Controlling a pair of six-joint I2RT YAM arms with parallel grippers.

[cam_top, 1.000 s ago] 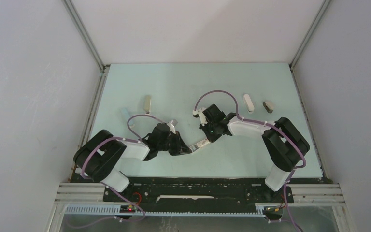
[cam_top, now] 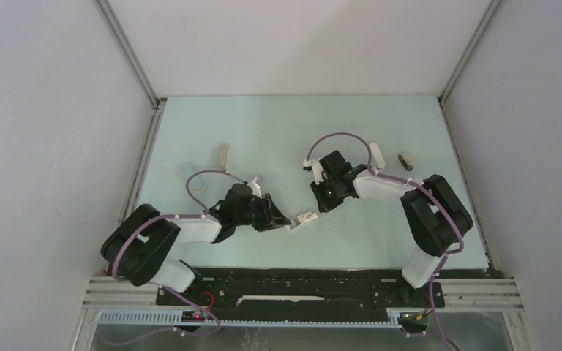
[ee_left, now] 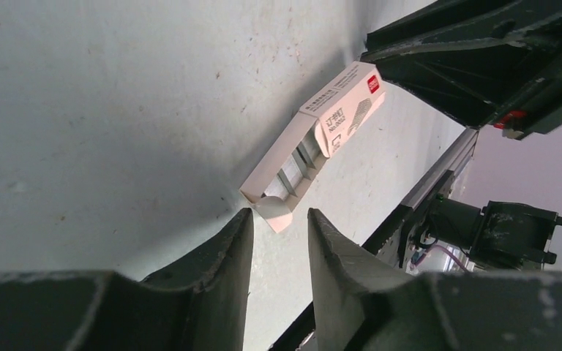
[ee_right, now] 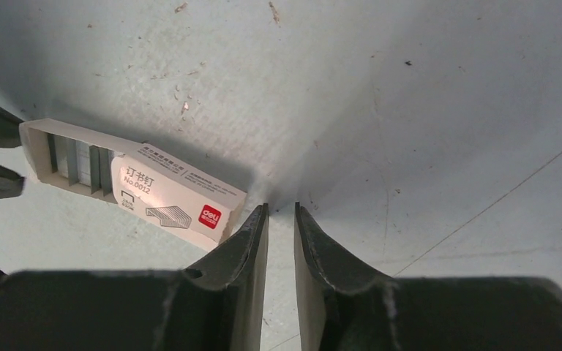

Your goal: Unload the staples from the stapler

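A small pale staple box (ee_left: 350,111) with a red mark lies on the table, its inner tray (ee_left: 287,172) slid partly out. Grey strips of staples show crosswise in the open tray. My left gripper is open just off the tray's free end, which shows between its fingers in the left wrist view. My right gripper stands part open, with nothing between its fingers, just off the box's closed end. In the top view the staple box (cam_top: 307,217) lies between both grippers. Which object is the stapler I cannot tell.
Toward the back left are a long beige object (cam_top: 223,156) and a pale blue one (cam_top: 193,176). A white long object (cam_top: 377,155) and a dark-and-beige one (cam_top: 407,161) lie at the right. The back middle of the table (cam_top: 293,121) is clear.
My right gripper has moved right, away from the box end. The left arm has drawn a little to the left. The box lies in about the same place.
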